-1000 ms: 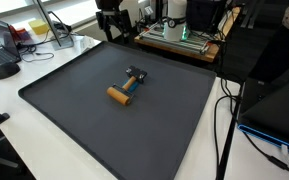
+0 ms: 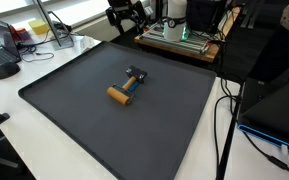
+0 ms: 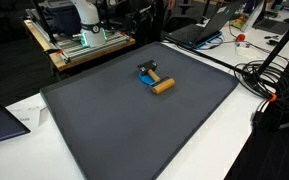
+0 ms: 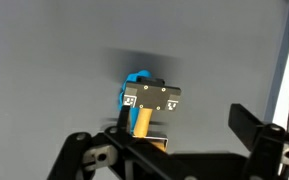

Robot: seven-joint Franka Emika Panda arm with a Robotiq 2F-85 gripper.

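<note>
A tool with a black head, a light wooden handle and a thick orange-brown cylinder (image 2: 119, 96) lies on the dark mat in both exterior views. In the wrist view, its black head (image 4: 152, 97) shows metal screws and pale labels, with the wooden handle (image 4: 142, 123) running down from it. Something blue (image 3: 146, 79) lies against the tool. My open gripper has its fingers spread apart at the bottom of the wrist view, and the lower part of the tool is hidden behind it. High above the tool, my gripper (image 2: 124, 14) hangs at the top of exterior view 1.
Wide bare stretches of the dark mat (image 3: 134, 125) surround the tool. Beyond it are a laptop (image 2: 6, 38) and loose cables (image 3: 269, 75). A wooden-edged surface with clutter (image 2: 184, 43) stands at the back right.
In exterior view 1, my gripper has risen slightly and shifted a little to the right at the top of the picture. The tool has stayed where it was.
</note>
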